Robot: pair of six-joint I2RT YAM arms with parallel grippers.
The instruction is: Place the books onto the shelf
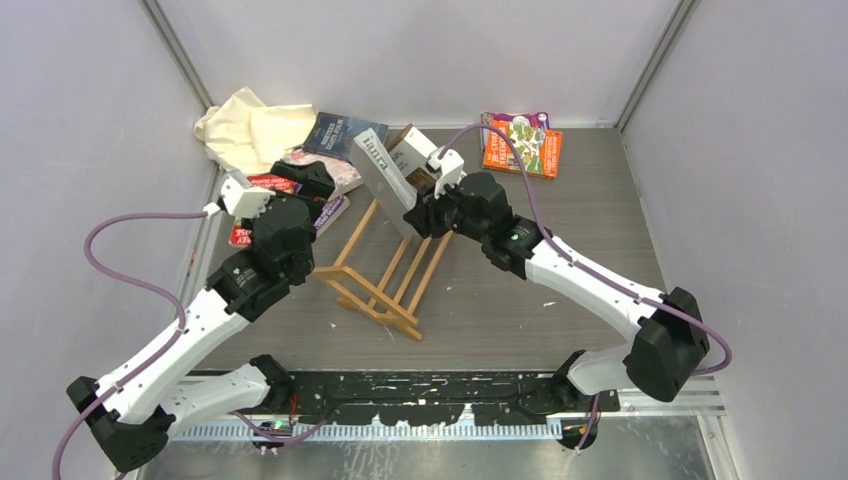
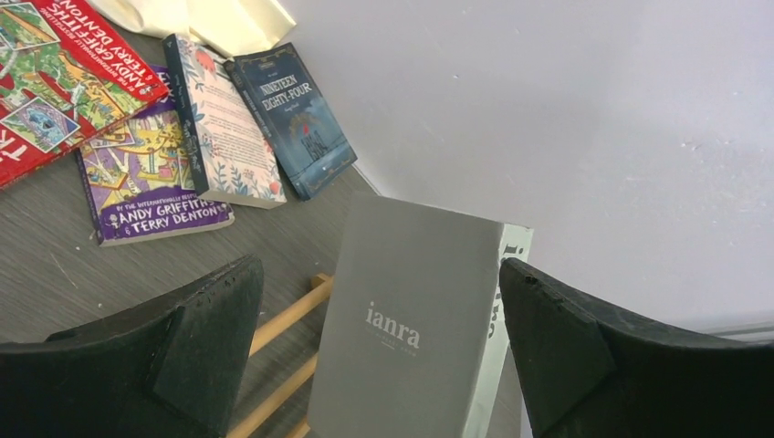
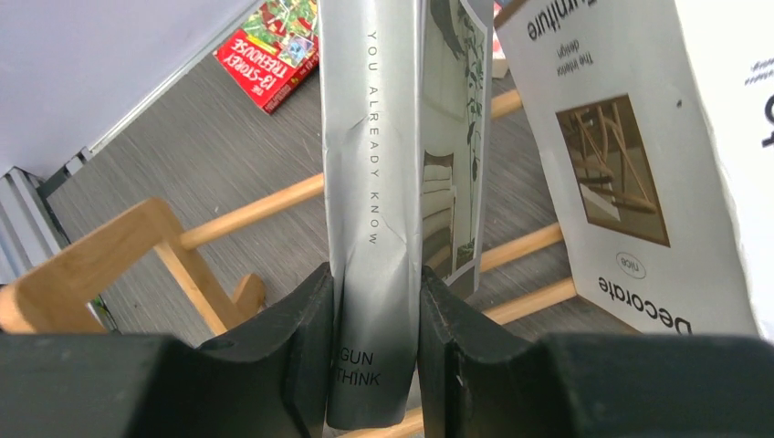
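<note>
A grey file (image 1: 378,190) with a white spine leans over the wooden rack (image 1: 350,275). My right gripper (image 1: 418,213) is shut on its lower spine end; the right wrist view shows the lettered spine (image 3: 372,182) between its fingers. Just right of it, a white file (image 1: 410,155) with a chair picture stands in the rack. My left gripper (image 1: 308,180) hangs above the books at the left. Its fingers (image 2: 205,319) are spread wide with nothing between them, the grey cover (image 2: 411,301) showing beyond. The rack's lower bars are partly hidden.
Left of the rack lie a dark blue book (image 2: 294,119), a floral book (image 2: 224,128), a purple book (image 2: 151,173) and a red book (image 2: 68,82). A cream cloth (image 1: 250,130) is behind them. Orange-covered books (image 1: 525,145) lie at the back right. The right floor is clear.
</note>
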